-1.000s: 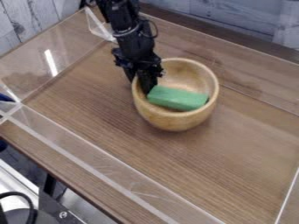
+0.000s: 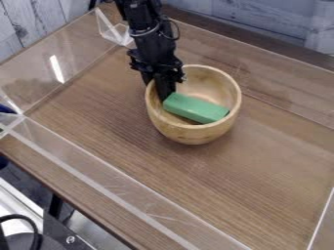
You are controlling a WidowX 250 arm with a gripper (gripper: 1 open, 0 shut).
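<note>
A wooden bowl (image 2: pixel 186 131) sits near the middle of the wooden table, with a green block (image 2: pixel 197 108) lying inside it. The black gripper (image 2: pixel 164 80) reaches down from the top to the bowl's back-left rim and is shut on it, as far as shows; its fingertips are dark and partly hidden at the rim.
The bare table (image 2: pixel 196 195) is clear in front, to the left and to the right. Clear plastic edging runs along the left side, a black cable lies at the lower left, and a wall stands at the upper corners.
The gripper and bowl have shifted slightly back over the last second, with the green block moving along inside the bowl.
</note>
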